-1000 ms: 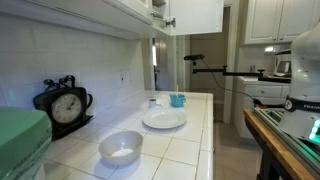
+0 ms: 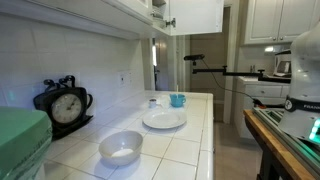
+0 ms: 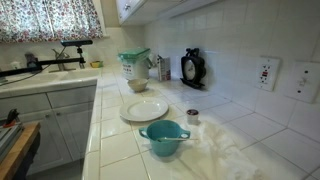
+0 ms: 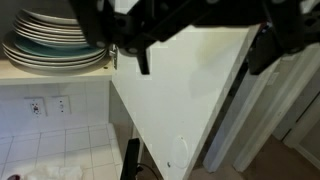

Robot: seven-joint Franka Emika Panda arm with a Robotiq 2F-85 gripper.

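In the wrist view my gripper comes down from the top edge, dark and out of focus. Its fingers (image 4: 140, 35) stand wide apart, and nothing shows between them but the white cabinet door (image 4: 165, 85) behind. That door (image 2: 196, 17) hangs swung out above the counter in exterior view 1. Left of the gripper, a stack of plates (image 4: 50, 52) rests on the cabinet shelf. Neither exterior view clearly shows the gripper.
A white plate (image 2: 165, 118), a bowl (image 2: 120, 147) and a teal pot (image 3: 164, 138) sit on the tiled counter (image 3: 108, 158). A black clock (image 2: 66, 105) leans by the wall. Crumpled cloth or plastic (image 3: 220, 155) lies near the pot.
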